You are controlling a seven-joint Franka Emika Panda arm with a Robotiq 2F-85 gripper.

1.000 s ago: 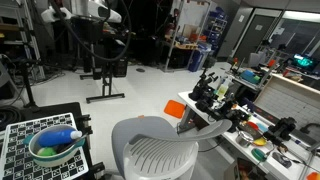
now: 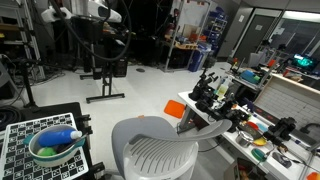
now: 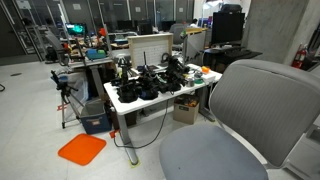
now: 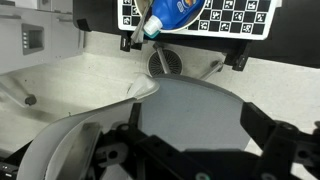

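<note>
My gripper stands open in the wrist view, its dark fingers far apart at the bottom left and right, with nothing between them. Beneath it are a grey chair seat and the floor. A bowl (image 2: 41, 158) sits on the checkered board (image 2: 15, 143) at the lower left of exterior view 1, holding a blue bottle (image 2: 60, 135) and some green and other items. The same blue bottle (image 4: 176, 12) shows at the top edge of the wrist view, away from the fingers. I cannot make out the gripper clearly in the exterior views.
A grey office chair (image 3: 205, 155) stands beside the board's table. Farther off, a white table (image 3: 140, 103) carries dark equipment. An orange mat (image 3: 82, 149) lies on the floor, where much room is free. Loose cables hang at the upper left of exterior view 1.
</note>
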